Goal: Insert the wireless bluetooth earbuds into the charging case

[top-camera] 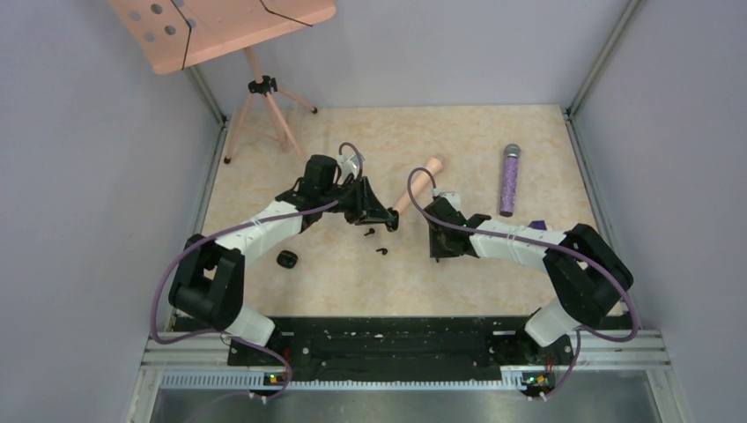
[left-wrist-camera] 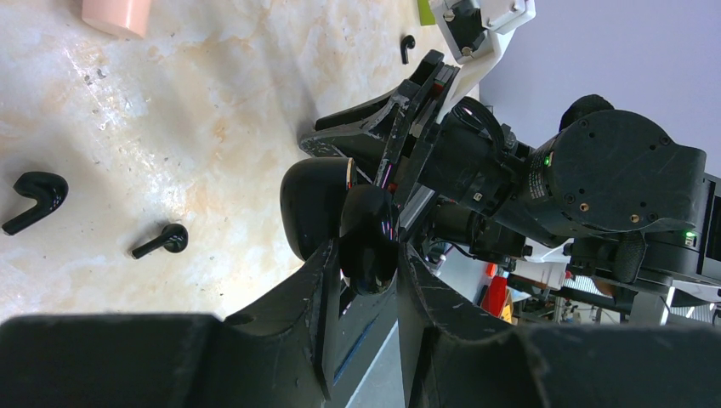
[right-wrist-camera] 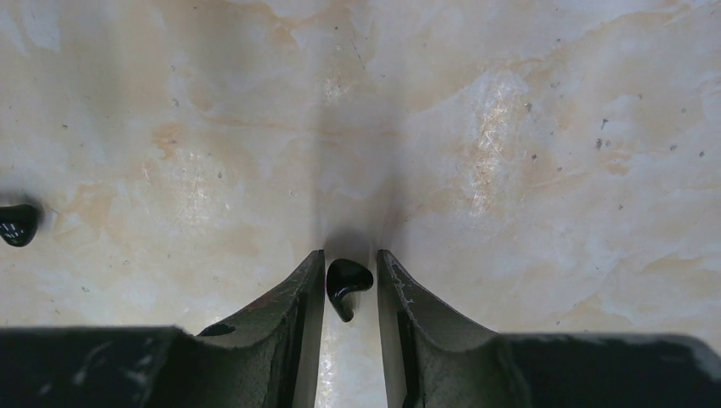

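My left gripper is shut on the open black charging case (left-wrist-camera: pixel 310 204), held above the table. My right gripper points down, part open, its fingertips on either side of a black earbud (right-wrist-camera: pixel 349 280) on the table; whether they touch it I cannot tell. Another earbud (right-wrist-camera: pixel 17 223) lies left in the right wrist view. In the top view, small earbuds (top-camera: pixel 382 251) lie below the left gripper. The left wrist view shows several earbuds, including one (left-wrist-camera: pixel 38 200) at left.
A peach cylinder (top-camera: pixel 420 183) lies behind the grippers, a purple microphone (top-camera: pixel 511 181) at back right. A small black case-like object (top-camera: pixel 286 259) lies left. A peach stand (top-camera: pixel 269 106) occupies the back left. The front middle of the table (top-camera: pixel 370 295) is clear.
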